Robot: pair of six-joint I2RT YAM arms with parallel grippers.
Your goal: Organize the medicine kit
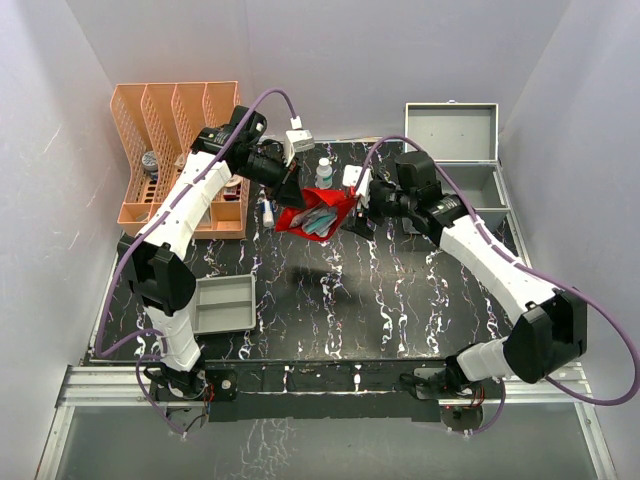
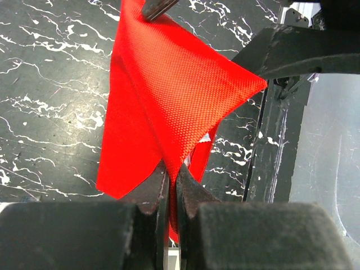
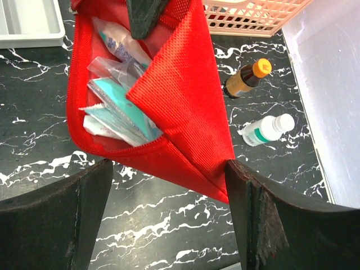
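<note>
A red fabric pouch [image 1: 330, 213] hangs above the table between both arms, its mouth gaping. Inside it, the right wrist view shows clear plastic packets and teal-and-white packets [image 3: 121, 109]. My left gripper is shut on the pouch's fabric, which is pinched between its fingertips. From the other side, my right gripper stands open, with a red corner of the pouch reaching between its fingers; the right fingertip [image 3: 235, 169] is against or very close to the cloth.
An orange divided rack [image 1: 135, 110] stands at back left. A white bottle [image 3: 267, 129] and a brown orange-capped bottle [image 3: 250, 77] are on the table behind the pouch. An open grey case [image 1: 452, 133] sits back right; an empty grey tray [image 1: 225, 303] lies front left. The front middle is clear.
</note>
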